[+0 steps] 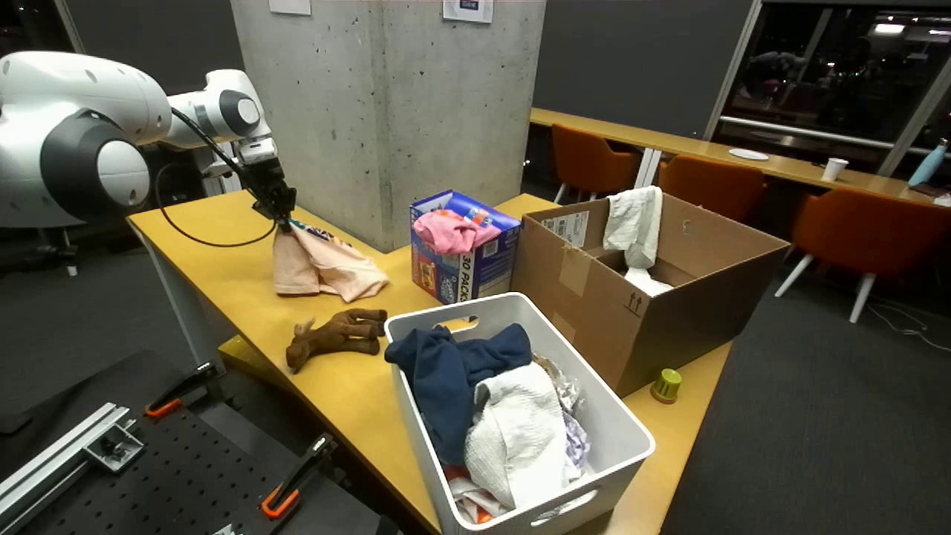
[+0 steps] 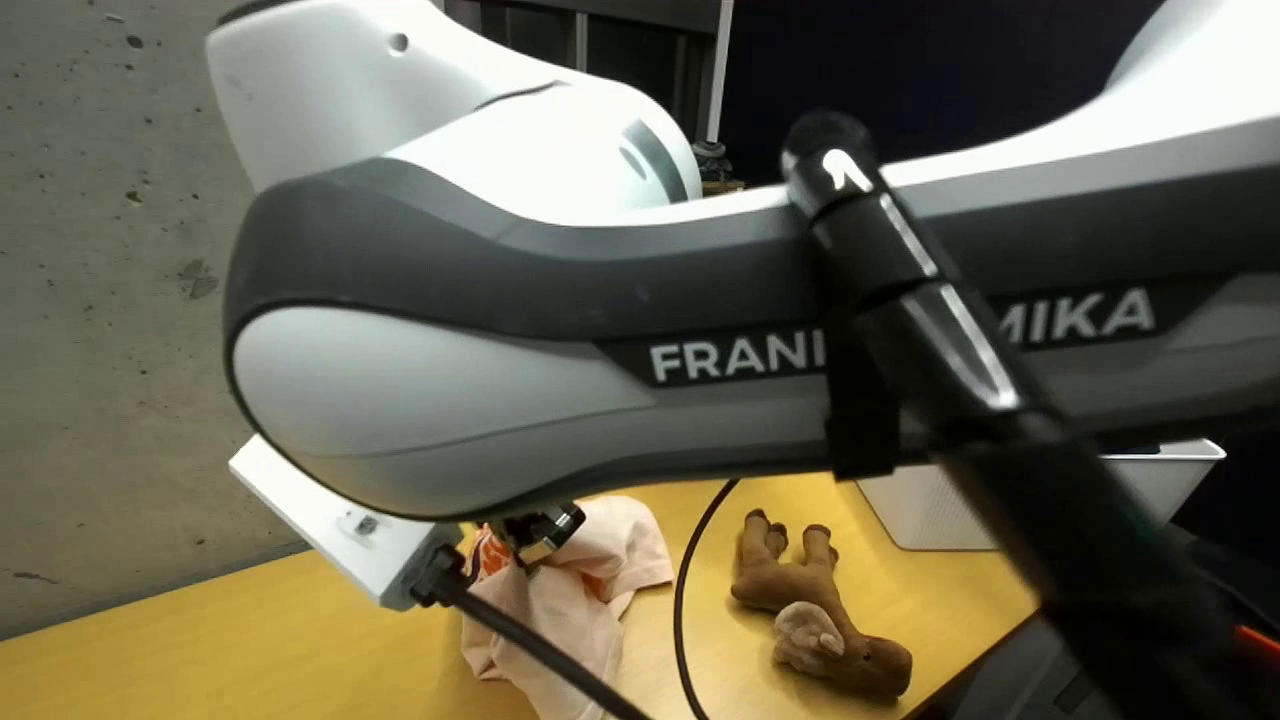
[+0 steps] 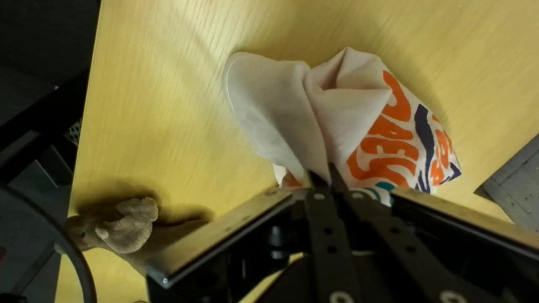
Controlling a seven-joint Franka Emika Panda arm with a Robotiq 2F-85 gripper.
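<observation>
A pale peach cloth with orange and navy lettering is drawn up from the table on the left, its far folds still resting on the wood. My gripper is shut on its upper edge. From the wrist, the fingertips of the gripper pinch a gathered fold of the cloth, and the printed part spreads to the right. In the second exterior view the arm covers most of the gripper, while the peach cloth shows below it.
A brown plush animal lies near the table's front edge. To its right stand a white bin of clothes, a blue box topped by pink cloth, and a large cardboard box. A concrete pillar rises behind the table.
</observation>
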